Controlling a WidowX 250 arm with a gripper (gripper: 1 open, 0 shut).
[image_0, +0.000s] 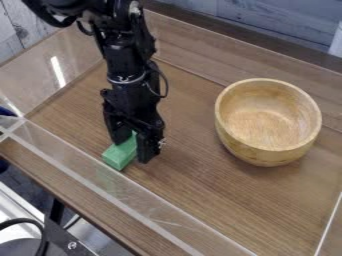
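Observation:
The black gripper (131, 131) is low over the wooden table in the middle-left of the camera view, its fingers around the upper part of a small green block (118, 153). The block lies on the table, partly hidden by the gripper. Whether the fingers are closed on it I cannot tell.
A large light wooden bowl (266, 122) sits on the right of the table (227, 205). Black cables lie at the lower left edge. The table's middle front and back are clear.

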